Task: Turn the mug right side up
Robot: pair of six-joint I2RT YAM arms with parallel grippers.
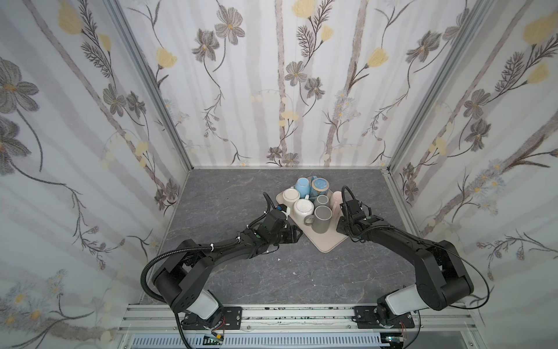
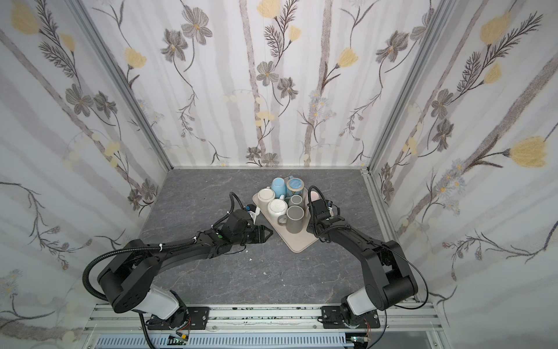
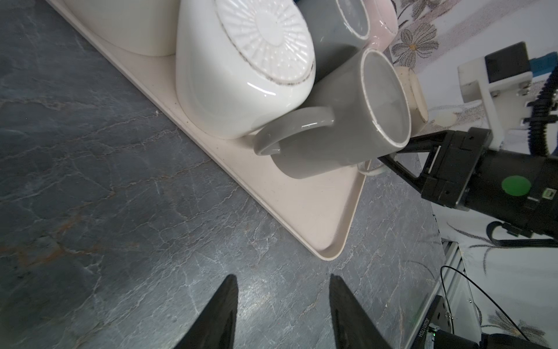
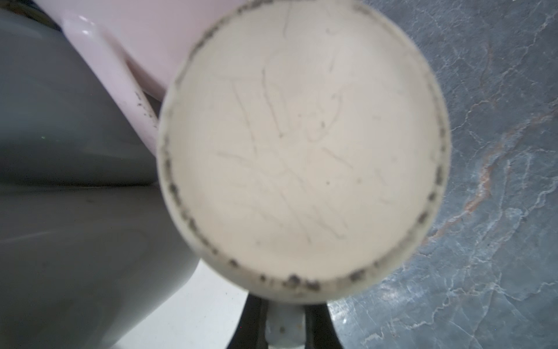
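Observation:
An upside-down mug with a cream base (image 4: 305, 145) fills the middle of the right wrist view, its base towards the camera. In the left wrist view only a slice of this cream mug (image 3: 413, 99) shows behind the tall grey mug. My right gripper is shut at its handle (image 4: 284, 322), part of which shows between the fingers; whether they grip it firmly cannot be seen. My left gripper is open over the grey tabletop, in front of the tray's left side, with nothing between its fingers.
The tray (image 1: 326, 246) is crowded with mugs: a tall grey mug (image 1: 322, 220) stands upright, beside an upside-down white mug (image 1: 303, 207). A pink mug (image 1: 336, 199) touches close behind the cream one; blue mugs (image 1: 301, 186) stand farther back. The tabletop in front is clear.

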